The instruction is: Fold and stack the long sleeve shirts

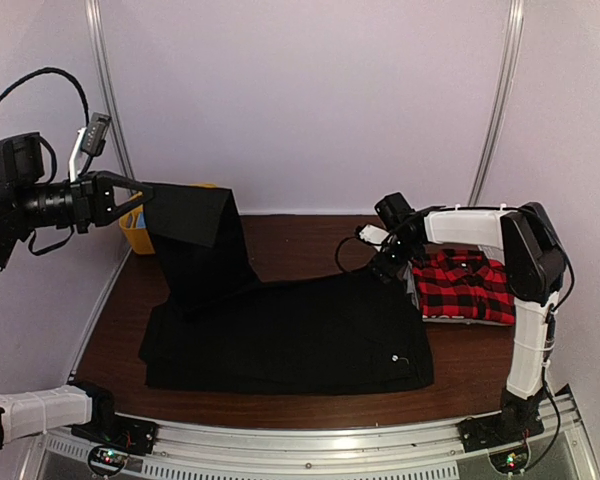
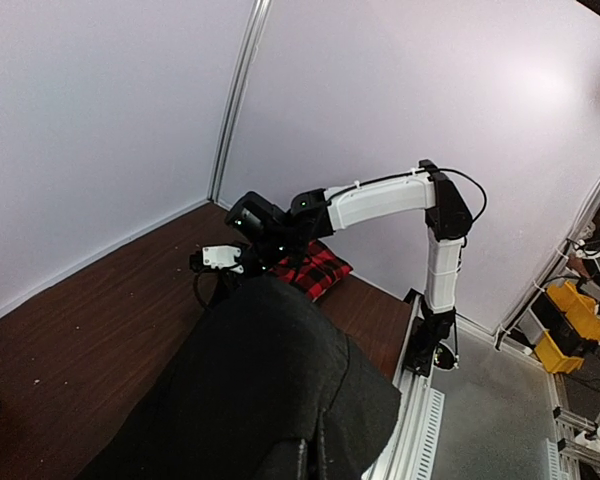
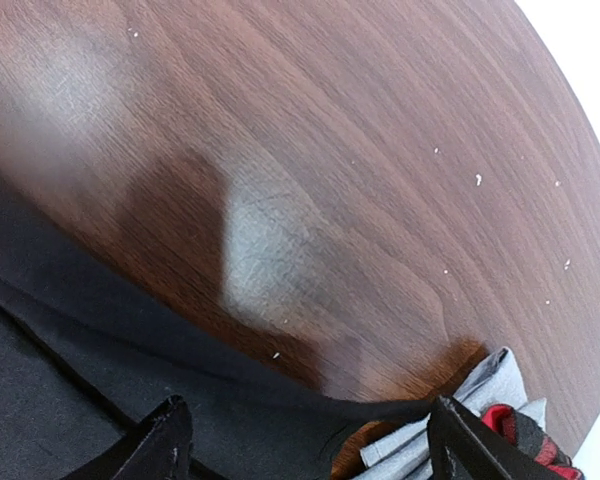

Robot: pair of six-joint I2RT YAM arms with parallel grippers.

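Observation:
A black shirt [image 1: 290,340] lies spread across the table, its left part raised off the surface in a hanging fold. At that fold's upper left corner, my left gripper [image 1: 146,193] is shut on the black cloth. The left wrist view shows the thin fingers [image 2: 303,458] closed together against the lifted shirt [image 2: 250,370]. Over the shirt's far right corner, my right gripper stands open, with the flat black fabric [image 3: 270,400] below and between its fingers. Whether the pads touch the cloth there, I cannot tell.
A stack of folded shirts, with a red-and-black checked one [image 1: 464,288] on top, sits at the right beside the black shirt. Behind the raised cloth is a yellow bin [image 1: 138,238]. Bare brown table [image 1: 300,245] shows along the back.

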